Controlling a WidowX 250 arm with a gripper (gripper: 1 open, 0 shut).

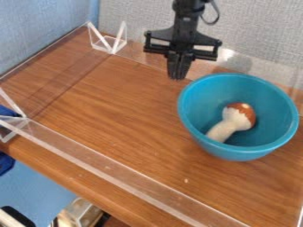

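Note:
A black robot gripper [179, 66] hangs over the back of the wooden table, up and to the left of a teal bowl [260, 149], its short fingers pointing down and close together, with nothing visible between them. Inside the bowl lies a toy mushroom [225, 126] with a white stem and a brown-speckled cap, tilted on its side.
Clear plastic rails with white corner brackets [108, 39] border the wooden table [119, 106]. The left and middle of the tabletop are bare. A grey textured wall stands behind, and a blue area with assorted objects lies beyond the front-left edge.

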